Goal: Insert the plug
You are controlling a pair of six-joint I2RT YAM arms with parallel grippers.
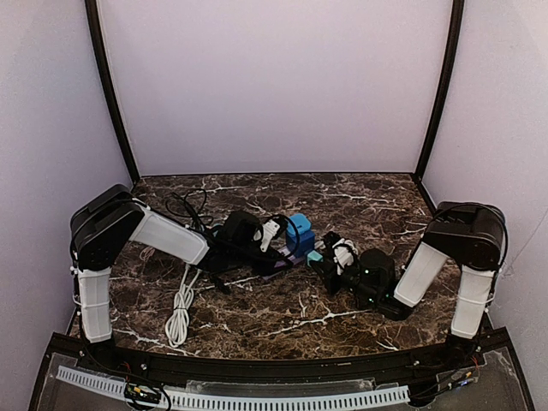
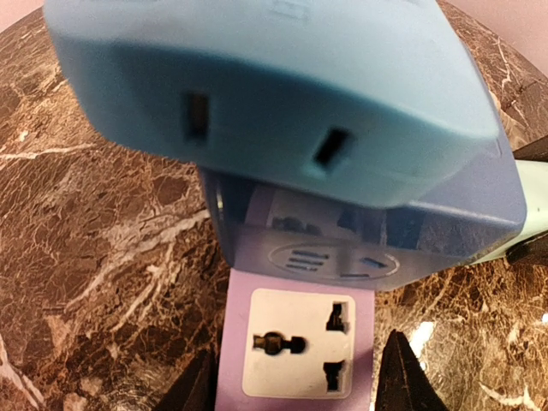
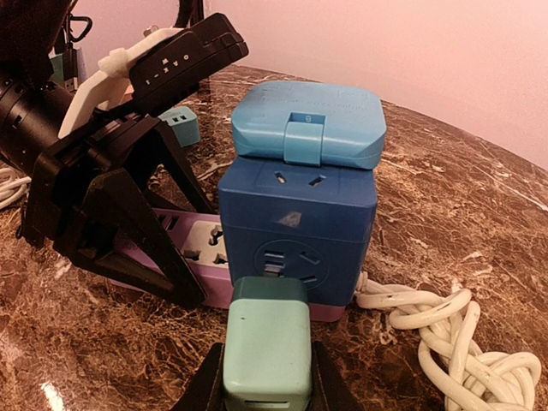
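Note:
A mint-green plug (image 3: 268, 342) is held by my right gripper, which is shut on it. Its far end overlaps the socket face of the dark blue cube adapter (image 3: 297, 201); whether the prongs are in the slots is hidden. In the left wrist view the plug (image 2: 533, 199) appears right up against the cube's side. The cube sits on the end of a purple power strip (image 2: 235, 347), with a light blue plug block (image 3: 308, 120) on top. My left gripper is shut on the strip, beside a white socket panel (image 2: 300, 368).
A white coiled cable (image 3: 462, 342) lies right of the cube, and a bundled white cord (image 1: 178, 317) lies at the front left. Another teal block (image 3: 181, 126) stands behind the left gripper. The front middle of the marbled table is clear.

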